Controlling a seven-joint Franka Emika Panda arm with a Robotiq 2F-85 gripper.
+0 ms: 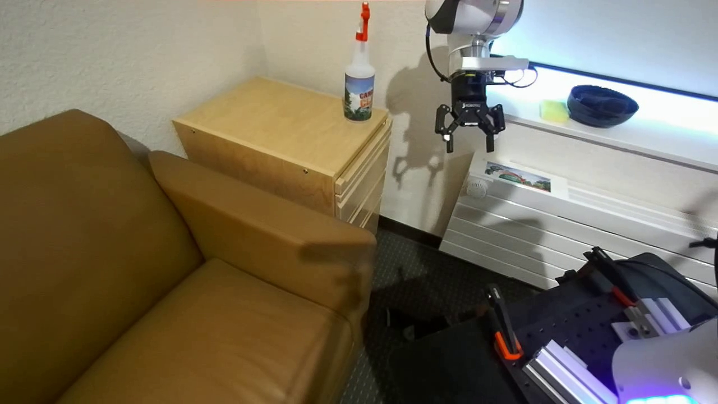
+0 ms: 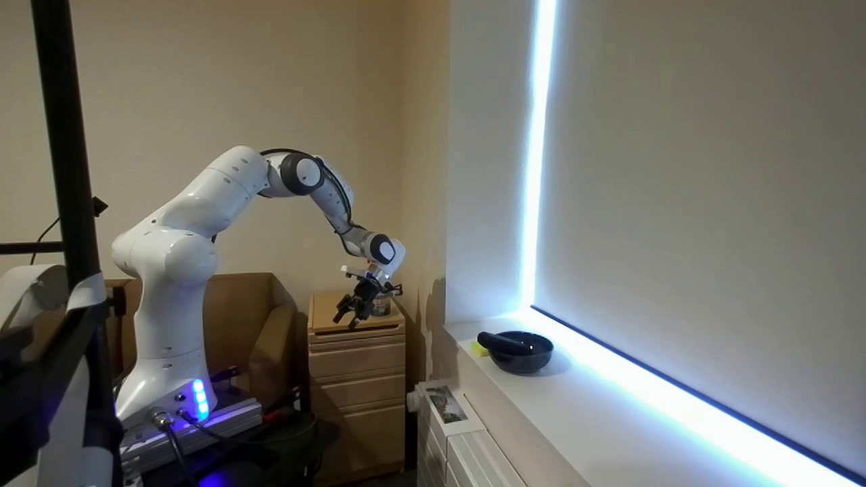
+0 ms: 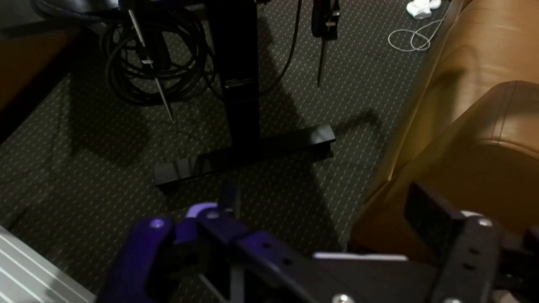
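Observation:
My gripper [image 1: 469,145] hangs in the air in front of the wall, between the wooden cabinet and the windowsill, its fingers spread apart and nothing between them. In the wrist view the open fingers [image 3: 433,217] stand over dark carpet and the couch's edge. On the cabinet's back right corner a spray bottle [image 1: 359,87] with a red nozzle stands upright, to the left of my gripper in exterior view 1. A dark bowl [image 2: 520,352] rests on the windowsill with a dark pestle-like object [image 2: 503,343] in it. Beside the bowl lies a yellow sponge [image 1: 553,111].
The cabinet top [image 1: 269,118] is otherwise bare. A brown couch [image 1: 222,323] fills the left. Below the sill runs a white radiator [image 1: 498,229] with a picture on top. Clamps [image 1: 508,336] stick up from the dark robot stand.

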